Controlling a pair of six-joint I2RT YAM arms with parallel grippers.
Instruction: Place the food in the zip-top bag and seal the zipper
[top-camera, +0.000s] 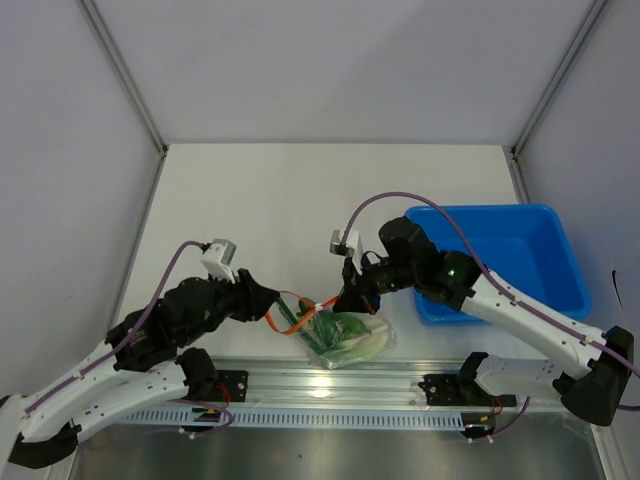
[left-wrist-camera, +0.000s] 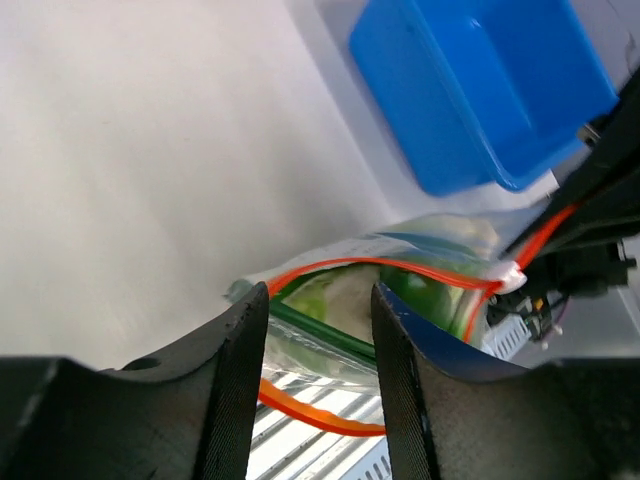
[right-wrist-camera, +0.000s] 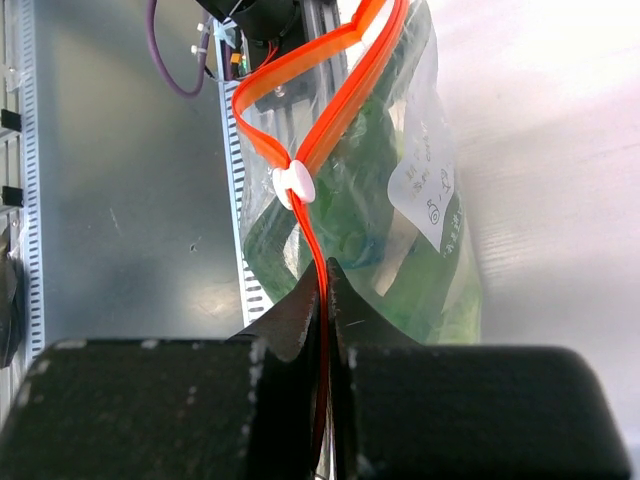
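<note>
The clear zip bag (top-camera: 350, 340) holds green food and has an orange zipper strip with a white slider; in the left wrist view its mouth forms an open loop. My left gripper (top-camera: 262, 300) stands open at the bag's left side, its fingertips (left-wrist-camera: 250, 305) near the zipper with nothing held. My right gripper is shut on the end of the orange zipper strip, just beside the slider, holding the bag's right side up.
A blue bin (top-camera: 497, 262) sits at the right of the white table. The table's back and middle are clear. A metal rail runs along the front edge under the bag.
</note>
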